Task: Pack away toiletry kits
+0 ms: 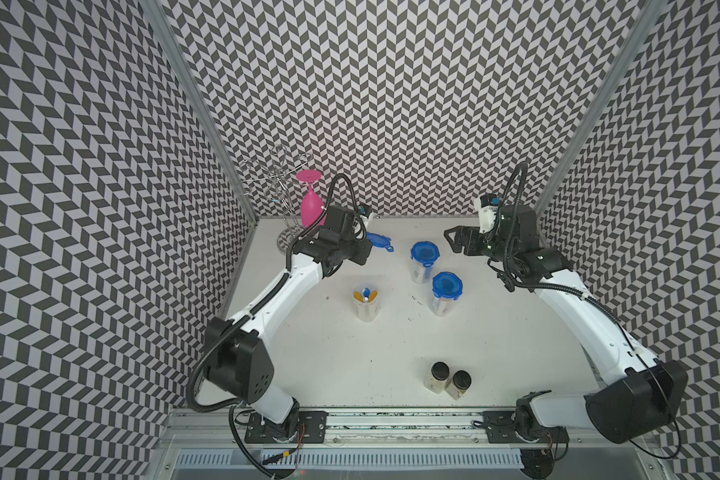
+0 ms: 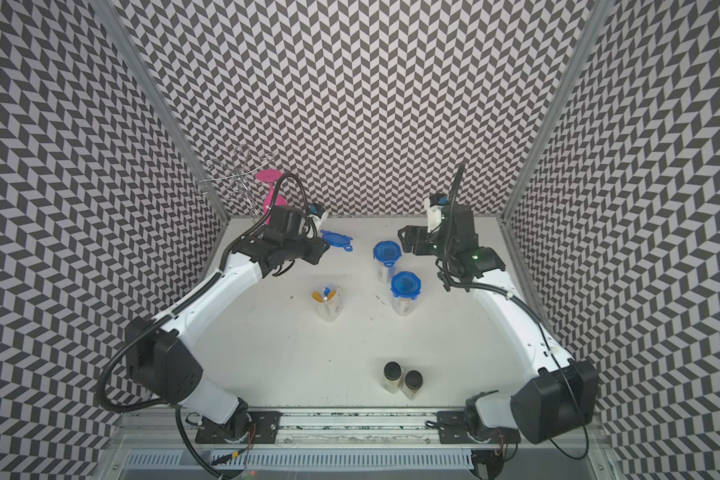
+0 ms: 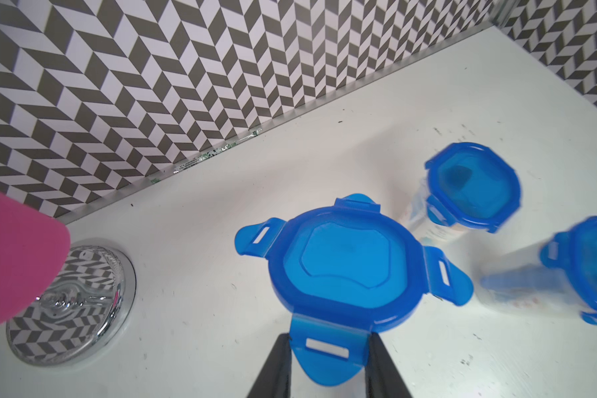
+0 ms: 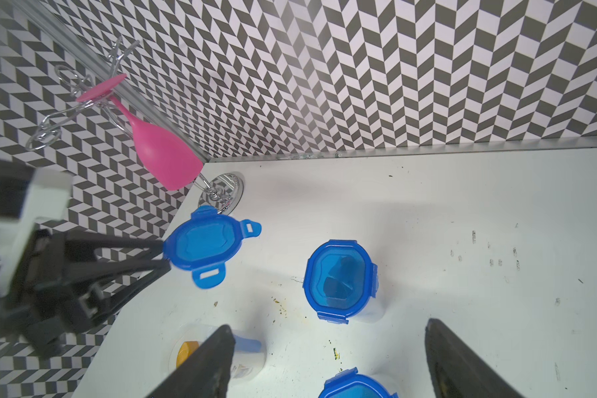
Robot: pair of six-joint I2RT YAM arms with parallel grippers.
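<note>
A blue lid point(image 3: 341, 255) is raised above the table by my left gripper, which is shut on one of its tabs. Below, an open clear container point(image 1: 366, 312) with orange and blue items inside stands at centre-left. Two more containers with blue lids stand to its right: a rear one point(image 1: 425, 260) and a front one point(image 1: 447, 288). My right gripper hangs above and right of these containers, fingers apart, nothing between them.
A chrome rack point(image 1: 281, 184) with a pink goblet point(image 1: 312, 204) stands at back left, close to the left arm. Two dark-capped jars point(image 1: 438, 376) sit at the front. The back right and front left of the table point(image 1: 336, 360) are clear.
</note>
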